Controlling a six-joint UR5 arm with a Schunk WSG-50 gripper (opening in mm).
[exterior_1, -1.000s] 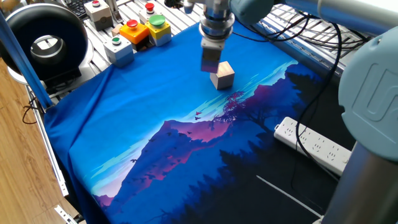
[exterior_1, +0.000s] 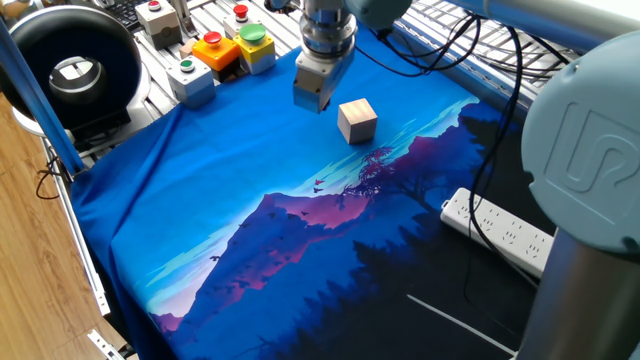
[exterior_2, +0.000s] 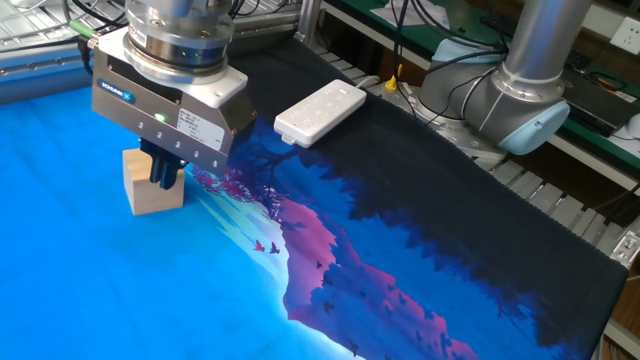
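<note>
A pale wooden cube (exterior_1: 357, 121) rests on the blue printed cloth (exterior_1: 220, 170), near its back edge. In exterior view 1 my gripper (exterior_1: 312, 108) hangs above the cloth, to the left of the cube and apart from it; its fingers cannot be made out there. Exterior view 2 shows the dark fingers (exterior_2: 158, 165) close together, pointing down, with nothing seen between them. There the gripper (exterior_2: 166, 184) overlaps the wooden cube (exterior_2: 150, 198) in the line of sight, covering part of its upper face.
A white power strip (exterior_1: 500, 232) lies on the dark side of the cloth. Several push-button boxes, including an orange one (exterior_1: 217, 55) and a grey one (exterior_1: 192, 85), stand beyond the cloth at the back left. Loose black cables hang near the arm. The cloth's middle is clear.
In exterior view 1 my gripper has moved left, from above and partly in front of the cube to its left, and turned somewhat. The cube has stayed in place.
</note>
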